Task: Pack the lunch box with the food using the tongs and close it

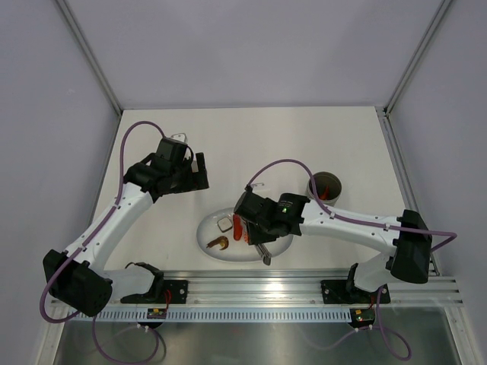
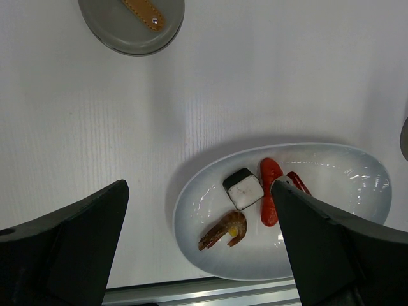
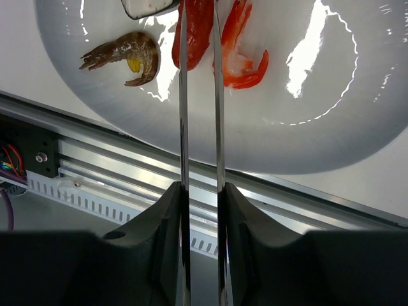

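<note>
A white oval plate (image 1: 213, 251) holds a rice block (image 2: 243, 188), a cooked shrimp (image 3: 121, 57), a red sausage (image 2: 270, 210) and a red shrimp-like piece (image 3: 245, 76). My right gripper is low over the plate, its long thin tongs apart, one on either side of the red sausage near its middle or edge; I cannot tell if they touch it. My left gripper (image 1: 199, 171) hangs open above the table left of and behind the plate, with nothing between its fingers.
A dark round container (image 1: 325, 182) with something red inside stands at the right behind my right arm. A grey round lid (image 2: 127, 41) with a tan strap appears in the left wrist view. The back of the table is clear; a metal rail runs along the front edge.
</note>
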